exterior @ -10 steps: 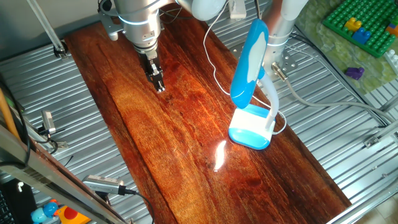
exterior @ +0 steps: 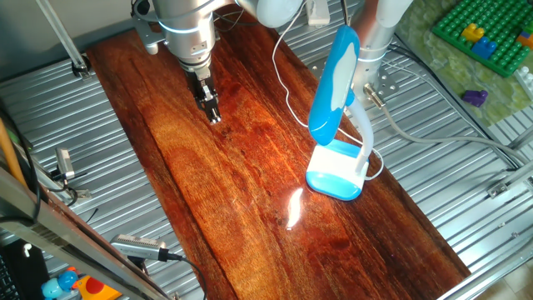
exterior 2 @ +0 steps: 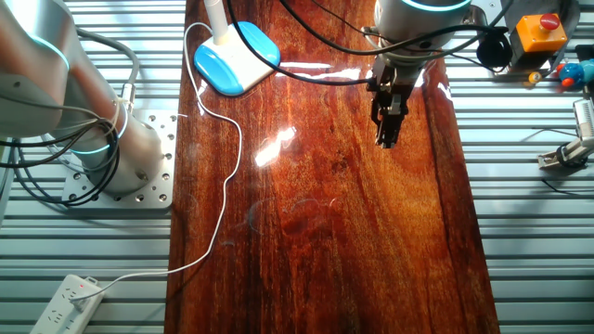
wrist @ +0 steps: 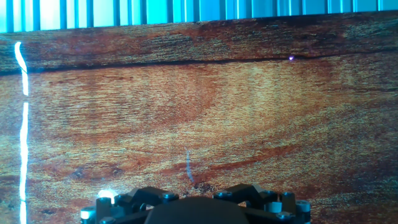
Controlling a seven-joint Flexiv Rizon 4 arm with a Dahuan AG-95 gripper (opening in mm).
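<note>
My gripper point(exterior: 215, 122) hangs above the wooden board, pointing down, toward its far left part in exterior view 1. In exterior view 2 the gripper point(exterior 2: 385, 145) shows near the top right of the board. Along the lower edge of the wrist view its two fingers point(wrist: 148, 195) stand apart, with a dark housing between them. Nothing shows held. A blue and white desk lamp point(exterior: 335, 83) stands on the board to the right of the gripper, clear of it. Its base point(exterior 2: 219, 72) is at the top left of exterior view 2.
The wooden board point(exterior: 241, 200) is bare apart from the lamp and its white cable point(exterior 2: 225, 186). Light glares off its surface. The base of my own arm point(exterior 2: 121, 158) stands beside it. A power strip point(exterior 2: 65, 306) and an emergency stop box point(exterior 2: 540, 37) lie off the board.
</note>
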